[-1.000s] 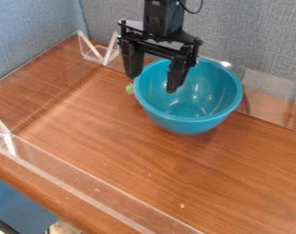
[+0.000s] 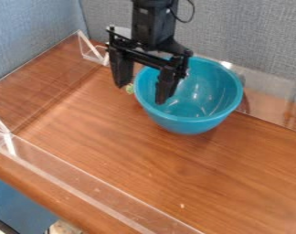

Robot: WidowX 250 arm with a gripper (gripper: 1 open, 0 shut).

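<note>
My black gripper (image 2: pixel 143 77) hangs open over the left part of a turquoise bowl (image 2: pixel 202 102), its right finger in front of the bowl's interior and its left finger outside the left rim. A small yellowish-green item (image 2: pixel 130 89) lies just left of the bowl, partly hidden; I cannot tell what it is.
A wooden surface (image 2: pixel 126 164) is clear in the front and on the left. Clear plastic walls edge it at the left front and at the back, with grey padded walls (image 2: pixel 248 37) behind.
My gripper has moved left and somewhat down over the last second, from over the bowl's left part toward its left rim. The bowl looks unmoved.
</note>
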